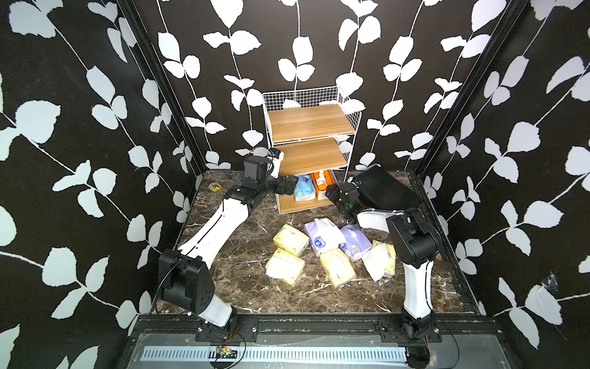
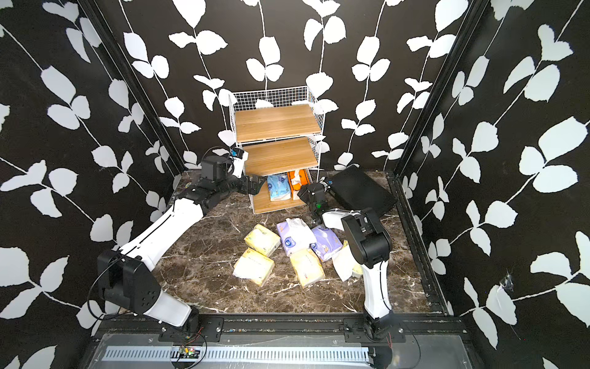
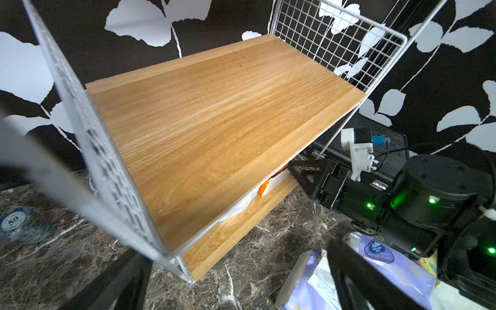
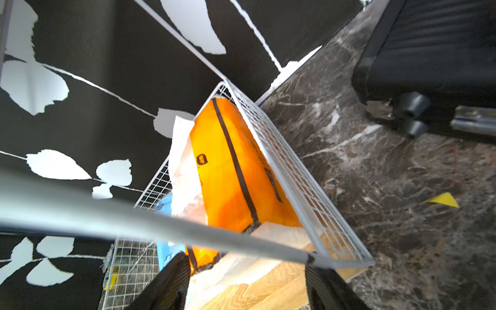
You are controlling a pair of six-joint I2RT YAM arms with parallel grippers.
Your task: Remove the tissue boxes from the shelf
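Note:
An orange tissue pack [image 4: 232, 165] and a blue tissue pack [image 1: 304, 188] stand side by side on the bottom board of the shelf [image 1: 311, 156]. My right gripper is open in front of the orange pack, its fingers apart and nothing gripped; a white shelf bar crosses that view. At the shelf's front left side is my left gripper, also open and empty, with the middle board [image 3: 232, 118] filling much of its view. On the table lie a purple pack [image 1: 324, 236], another purple pack [image 1: 354, 242] and several yellow packs [image 1: 336, 267].
Wire side walls [image 4: 289, 170] flank the bottom level. The top board [image 1: 311, 121] and middle board are bare. A black case [image 1: 388, 189] sits right of the shelf, close to my right arm. Table space is free at the front left; a small colourful object [image 1: 214, 186] lies there farther back.

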